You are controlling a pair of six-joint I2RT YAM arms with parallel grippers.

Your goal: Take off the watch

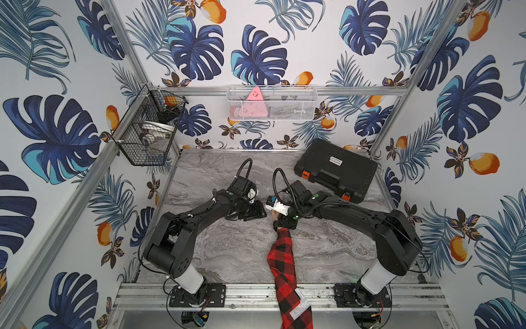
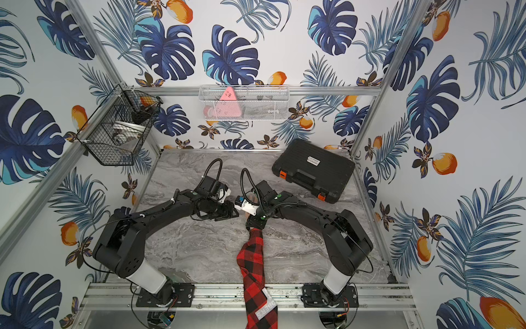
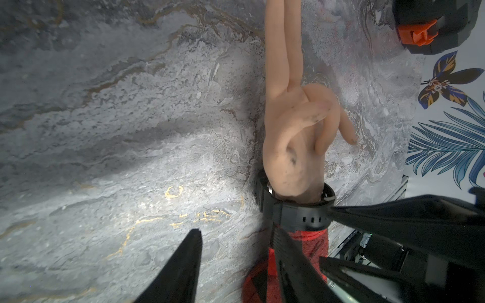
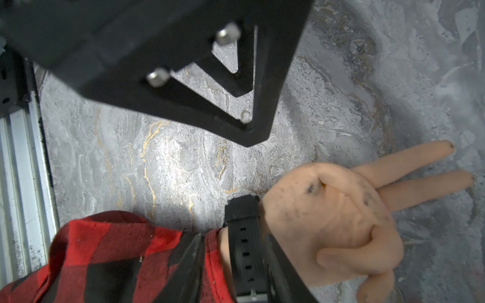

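Note:
A black watch (image 4: 246, 255) is fastened round the wrist of a skin-coloured model hand (image 4: 328, 217) with a red-and-black checked sleeve. In the right wrist view, my right gripper has its fingers apart on either side of the strap; whether they touch it cannot be told. A metal buckle (image 4: 251, 297) shows at the lower edge. In the left wrist view, my left gripper is open with nothing between its fingers, left of the watch band (image 3: 303, 217). From above, the right arm hides most of the hand and the watch.
A black case (image 1: 335, 170) with orange latches lies at the back right. A white mesh basket (image 1: 298, 112) hangs on the rear rail, and a black wire basket (image 1: 145, 145) at the left. Bare table (image 1: 224, 246) lies left of the sleeve.

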